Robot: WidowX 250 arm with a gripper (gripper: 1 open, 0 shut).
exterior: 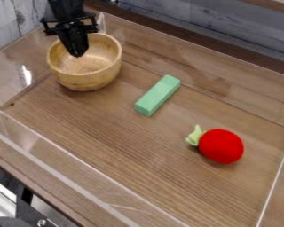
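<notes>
My black gripper [71, 25] is at the top left, over the far rim of a tan bowl [88, 69] on the wooden table. Its fingers reach down to that rim; whether they are closed on it is too small to tell. A green bar [158, 96] lies right of the bowl. A red tomato-like object [222, 146] with a pale green stem lies at the lower right.
The wooden table [121, 173] is bare across its lower left and middle, and at the upper right. The bowl stands near the table's left part.
</notes>
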